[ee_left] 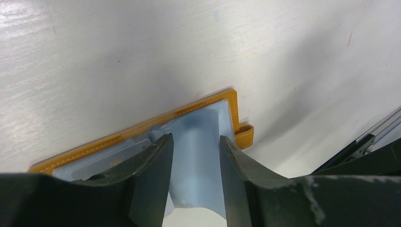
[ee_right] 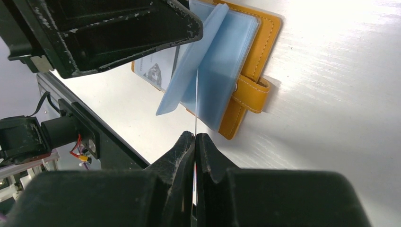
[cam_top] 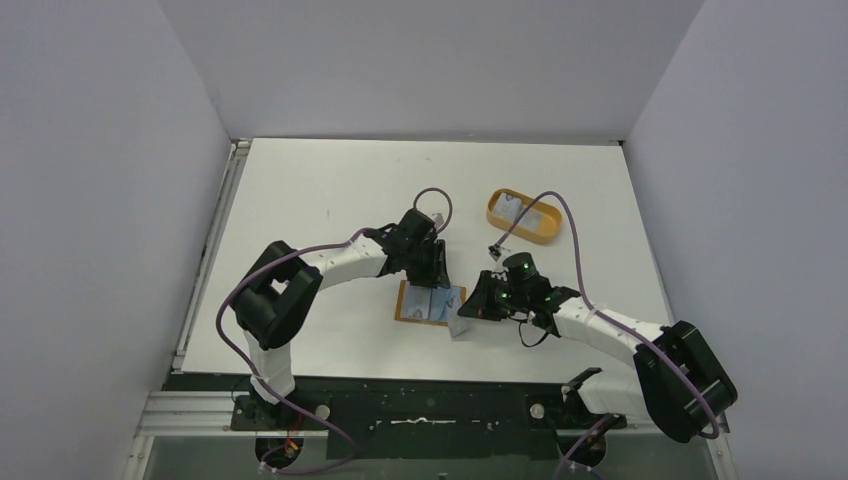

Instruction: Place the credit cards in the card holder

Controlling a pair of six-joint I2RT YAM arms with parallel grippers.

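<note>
An open orange card holder (cam_top: pixel 400 305) with clear blue sleeves lies at the front middle, a card in its left part. My left gripper is over it, fingers part open at a blue sleeve (ee_left: pixel 191 165) that stands lifted between them in the left wrist view. My right gripper is shut on a thin card (ee_right: pixel 196 101), held edge-on beside the lifted sleeve at the holder's strap side, seen in the right wrist view.
An orange oval tray (cam_top: pixel 544 228) with more cards stands at the back right. The back and left of the white table are otherwise clear.
</note>
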